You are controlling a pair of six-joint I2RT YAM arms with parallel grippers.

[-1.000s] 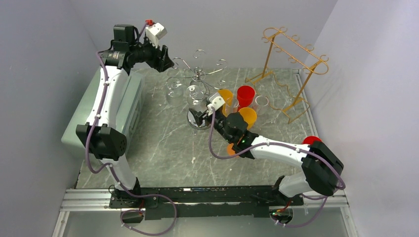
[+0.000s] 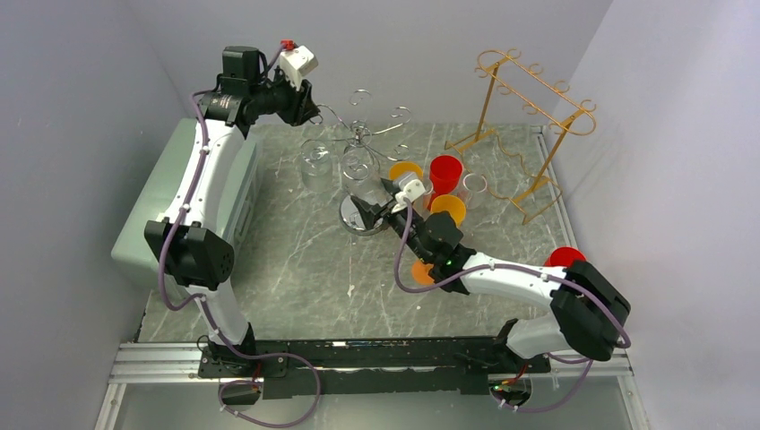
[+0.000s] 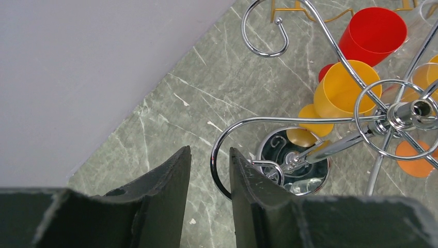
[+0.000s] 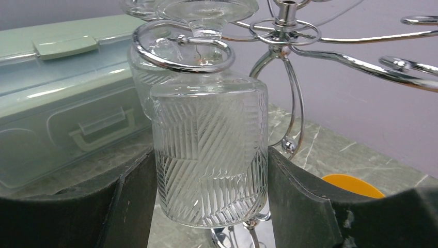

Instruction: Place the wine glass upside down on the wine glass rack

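Observation:
A clear wine glass (image 4: 210, 139) with a cut pattern hangs upside down from the chrome wine glass rack (image 4: 356, 64), its stem inside a curled hook and its foot above. Either side of the bowl stand the fingers of my right gripper (image 2: 372, 195), parted and close to the glass; whether they touch it is unclear. My left gripper is shut on a curled arm of the rack (image 3: 302, 120), whose rod passes between its fingers. Behind the first glass, a second upside-down glass (image 2: 317, 167) hangs on another hook.
Yellow and red cups (image 2: 445, 170) and clear glasses (image 2: 472, 188) stand right of the rack, near my right gripper. A gold rack (image 2: 536, 184) stands at the back right. A pale green box (image 2: 170, 215) lines the left side. The front-middle table is clear.
My right gripper has shifted slightly right, its fingers now closed in around the glass. The left gripper has edged right to the rack arm. The hanging glasses stay nearly in place.

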